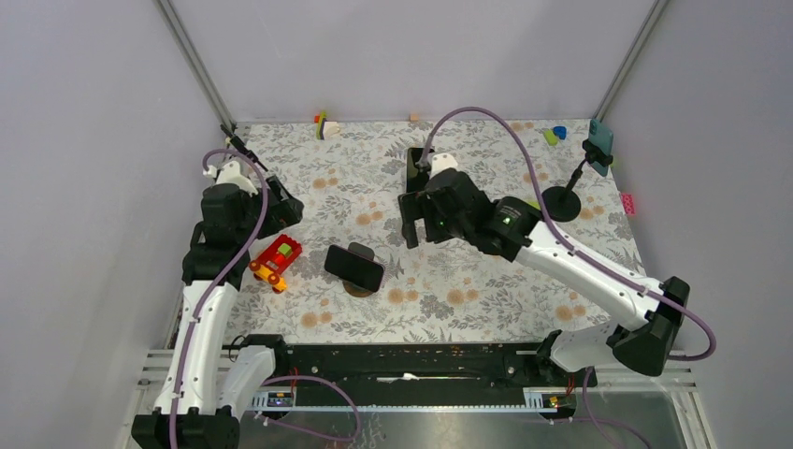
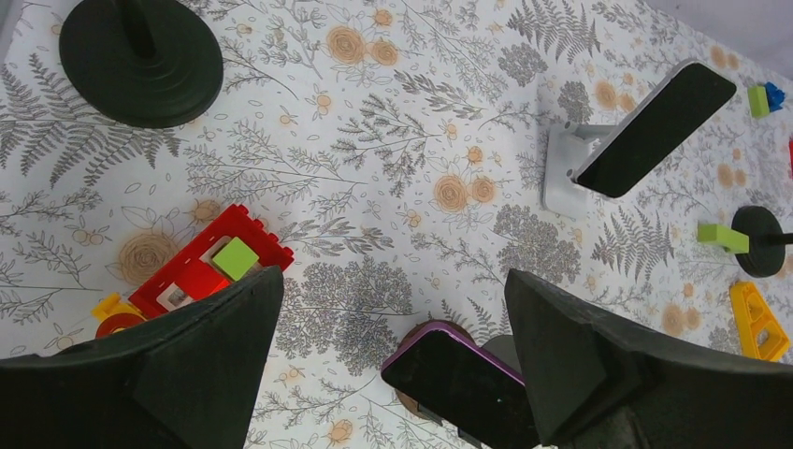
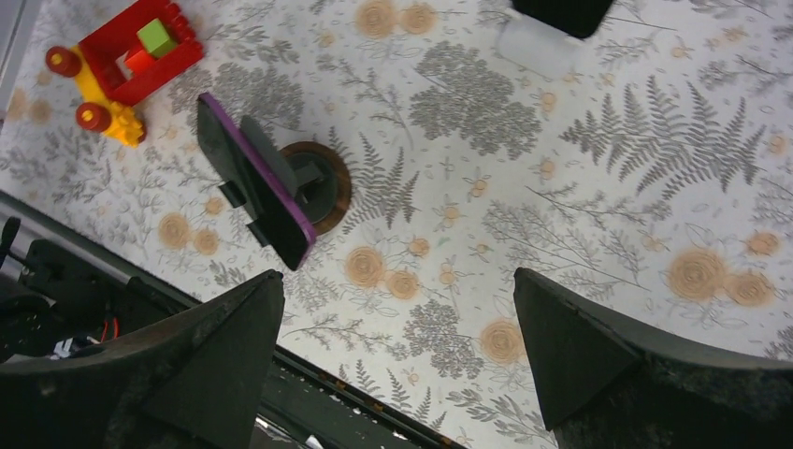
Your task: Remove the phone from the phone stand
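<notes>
A black-screened phone with a purple edge (image 1: 354, 268) leans on a round-based stand (image 1: 358, 291) left of the table's middle. The right wrist view shows that phone (image 3: 251, 180) from the side, its stand's dark base (image 3: 324, 199) behind it. Another black phone (image 2: 656, 129) rests on a white stand (image 2: 565, 175) farther back; the right arm partly covers it from above. My right gripper (image 1: 411, 221) hangs open over the table's middle, right of the purple-edged phone and apart from it. Open and empty, my left gripper (image 1: 292, 216) stays at the left, above the toy.
A red and yellow toy cart (image 1: 278, 254) sits left of the purple-edged phone. At the right back, a black stand (image 1: 561, 203) holds a teal phone (image 1: 599, 141). Small blocks (image 1: 555, 135) lie near the back edge. The front middle is clear.
</notes>
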